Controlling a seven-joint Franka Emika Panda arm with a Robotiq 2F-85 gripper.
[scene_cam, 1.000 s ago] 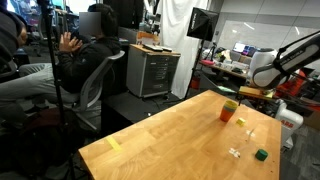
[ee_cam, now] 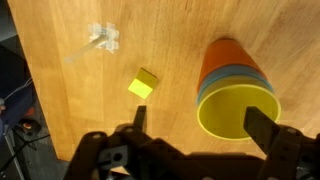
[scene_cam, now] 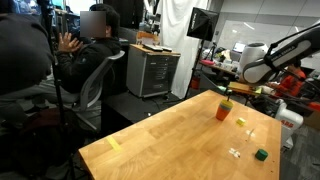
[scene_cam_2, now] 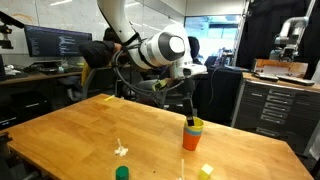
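Observation:
A stack of cups, orange below with blue and a yellow rim on top, stands upright on the wooden table. Seen from the wrist, the yellow cup is empty inside and lies right of centre between my fingers, nearer the right one. My gripper is open and points down, holding nothing. In exterior view 2 its fingers hang just over the cups' rim. A small yellow block rests on the table beside the stack, ahead of the left finger.
A white piece and a green round object lie apart from the cups. The broad wooden table is mostly clear. A person sits on a chair beyond the table.
In exterior view 1 the arm has shifted left, bringing the gripper closer to the cup stack.

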